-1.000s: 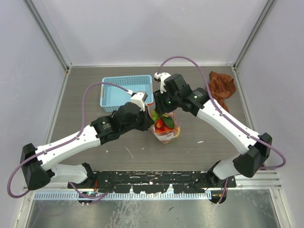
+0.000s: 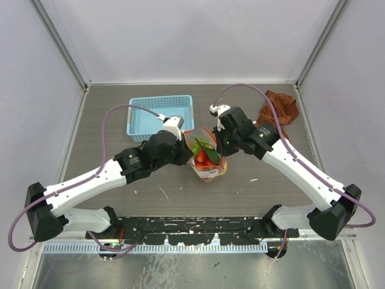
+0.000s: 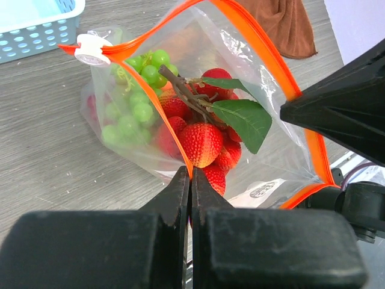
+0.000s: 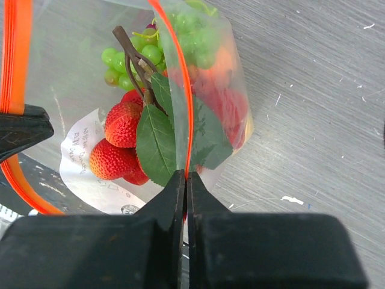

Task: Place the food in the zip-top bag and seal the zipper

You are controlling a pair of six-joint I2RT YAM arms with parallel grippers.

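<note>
The clear zip top bag stands with its mouth wide open between my two grippers. Inside it are strawberries, green grapes and a leafy stem. My left gripper is shut on the bag's orange rim, which runs down between its fingertips. On the opposite side, my right gripper is shut on the other stretch of orange rim. A white zipper slider sits at the far end of the rim in the left wrist view.
An empty-looking blue basket stands behind my left gripper. Brown cloth lies crumpled at the back right. Bare table shows in front of the bag and to both sides.
My right gripper was over the bag's mouth and is now shut on the bag's right rim. The left arm stays put, and the mouth shows more openly.
</note>
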